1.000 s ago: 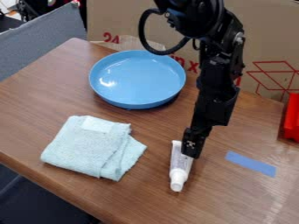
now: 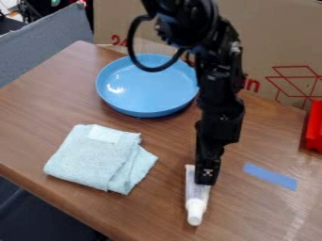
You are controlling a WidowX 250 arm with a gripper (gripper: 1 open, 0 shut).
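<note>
My black gripper (image 2: 206, 169) hangs low over the upper end of a white tube (image 2: 197, 201) that lies lengthwise near the table's front, cap toward the front edge. The fingertips are at the tube's top end; whether they touch it is hard to tell, and the gap between them is hidden. A folded pale blue towel (image 2: 98, 160) lies to the left, and a blue plate (image 2: 138, 89) sits behind, left of the arm.
A strip of blue tape (image 2: 269, 176) lies to the right on the wooden table (image 2: 63, 104). A red object (image 2: 313, 127) stands at the right edge. A cardboard box (image 2: 277, 47) backs the table.
The gripper has shifted slightly, now lower at the tube's far end. More of the tube shows below it, and its cap sits nearer the front edge than before.
</note>
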